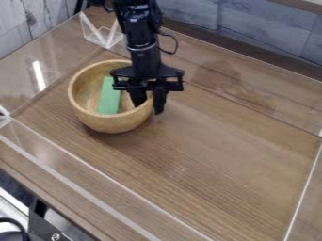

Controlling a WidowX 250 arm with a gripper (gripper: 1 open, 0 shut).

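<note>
The black robot gripper [147,94] reaches down from the top into the right side of a tan round bowl [101,120], its fingertips at or inside the bowl's rim. A green object [109,94] lies in the left part of the bowl. The gripper is shut, but whether it grips the rim or something inside is too small to tell.
The wooden table [220,169] is clear to the right and in front of the bowl. A clear plastic item [101,28] lies at the back left, and a grey wall [251,28] runs along the back right.
</note>
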